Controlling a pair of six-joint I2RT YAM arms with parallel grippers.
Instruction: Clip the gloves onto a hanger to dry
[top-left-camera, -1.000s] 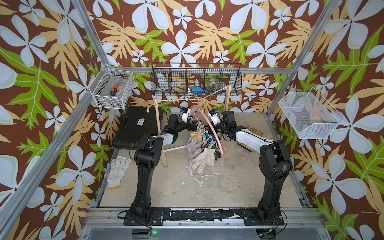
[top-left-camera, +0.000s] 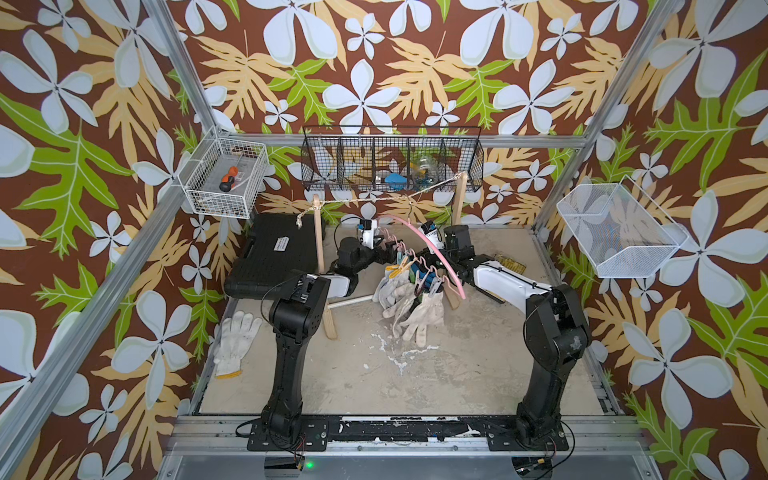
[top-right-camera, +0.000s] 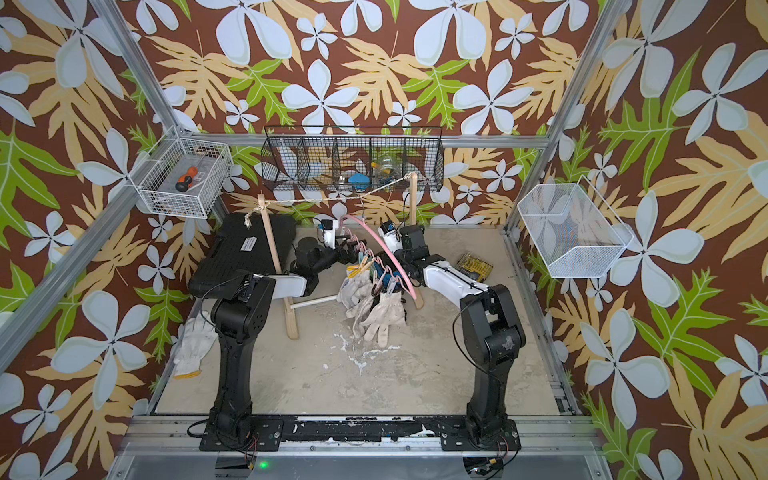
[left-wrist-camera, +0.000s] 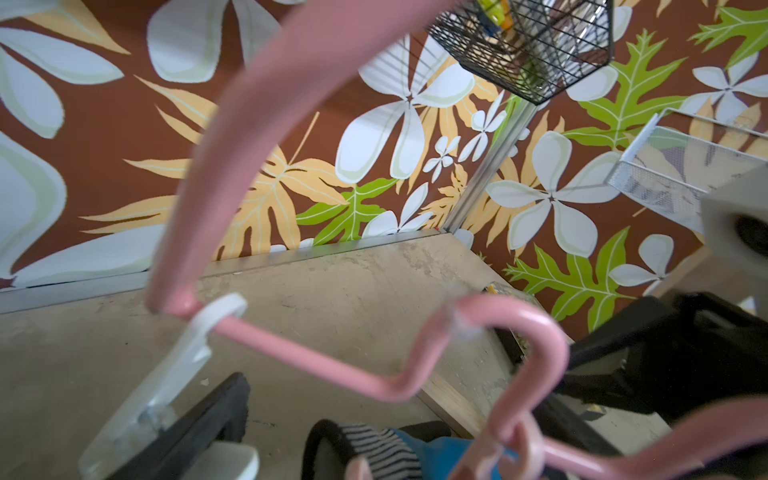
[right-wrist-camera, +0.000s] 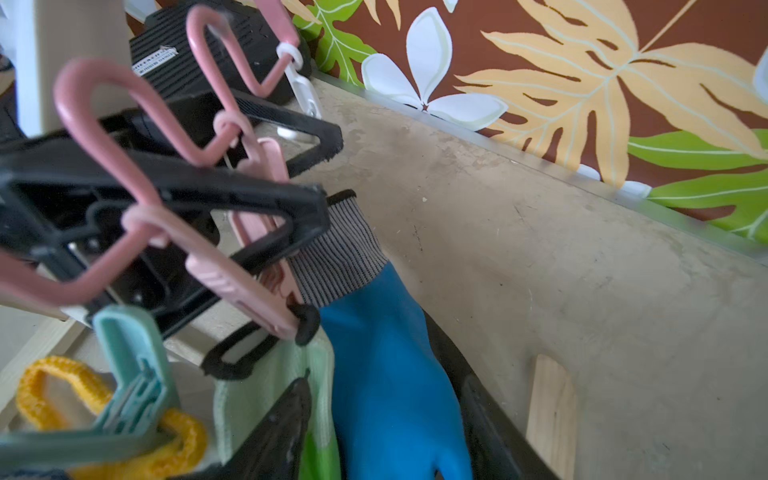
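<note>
The pink round hanger (top-left-camera: 436, 254) with clothespins is tilted between my two arms, below the rope (top-left-camera: 392, 197). Several gloves bunch under it, among them white gloves (top-left-camera: 424, 318) and a blue glove with a grey cuff (right-wrist-camera: 376, 320). A pink clothespin (right-wrist-camera: 240, 292) grips a pale green glove's black loop. My left gripper stands open at the hanger's rim, its black fingers apart around pink pegs. My right gripper is open, fingers apart, the blue glove in view between and beyond them. Whether it touches the glove cannot be told.
A loose white glove (top-left-camera: 236, 344) lies on the table's left side, by a black case (top-left-camera: 273, 256). Wooden posts (top-left-camera: 318, 236) carry the rope on both sides. White scraps (top-left-camera: 400, 360) lie in front of the gloves; the front table is otherwise mostly clear.
Over the last second the hanger and its gloves have swung to the right, and the rope's posts have shifted slightly right. Both arms have moved only a little.
</note>
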